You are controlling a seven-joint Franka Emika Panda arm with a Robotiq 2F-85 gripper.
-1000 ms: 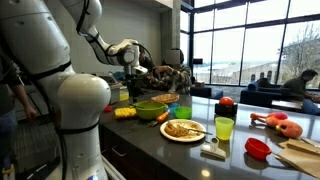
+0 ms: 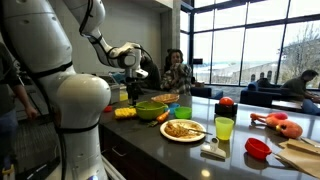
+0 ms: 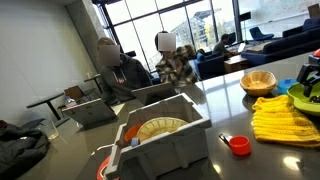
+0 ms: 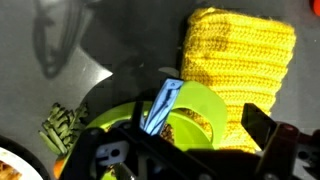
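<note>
My gripper stands open over the green bowl (image 4: 118, 115). A blue, flat-sided piece (image 4: 163, 104) and a light green, rounded piece (image 4: 207, 103) show between and beyond the fingers in the wrist view. Brownish contents are partly visible inside the bowl, and the arm's own parts hide the rest. Seen from exterior view 1, the gripper (image 2: 141, 78) hangs above the green bowl (image 2: 152, 108). Exterior view 2 cuts off the bowl (image 3: 303, 101) at its right edge. Whether the fingers touch anything cannot be told.
A yellow knitted cloth (image 4: 232, 65) lies beside the bowl. Nearby are a plate of food (image 2: 183, 131), a yellow-green cup (image 2: 224, 128), a red bowl (image 2: 257, 149) and a wooden bowl (image 3: 258, 81). A grey bin (image 3: 168, 150) stands farther off.
The arm and gripper look almost the same over the last second, staying above the green bowl. The table objects have not visibly moved.
</note>
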